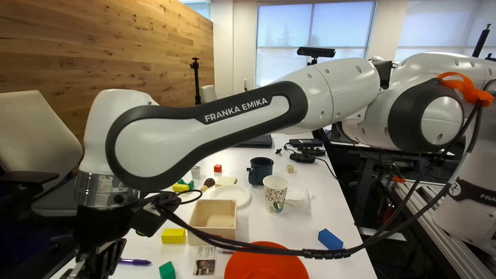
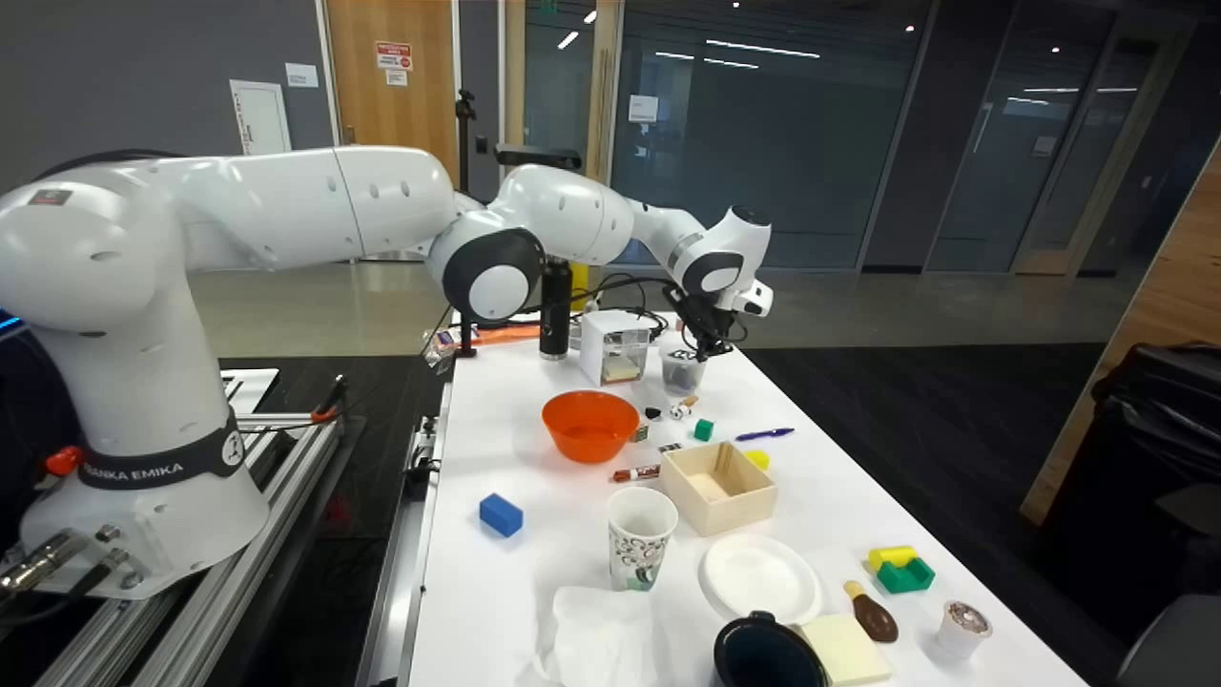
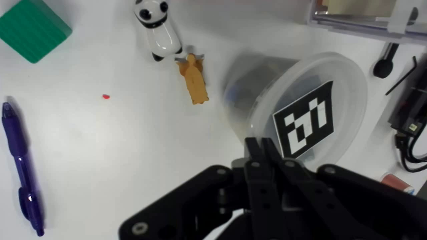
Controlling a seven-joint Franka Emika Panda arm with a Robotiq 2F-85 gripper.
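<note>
A clear round plastic tub with a translucent lid stands on the white table; a black-and-white square marker lies on its top. In the wrist view my gripper is at the lid's near edge, its black fingers close together on the rim, with only a narrow gap showing. Exterior view 2 puts the hand directly over the tub at the table's far end. The hand hides the exact contact there. Exterior view 1 does not show the tub.
Beside the tub are a panda figurine, a small brown figure, a green block and a purple pen. A clear-fronted white box stands close by. An orange bowl and a wooden box are farther off.
</note>
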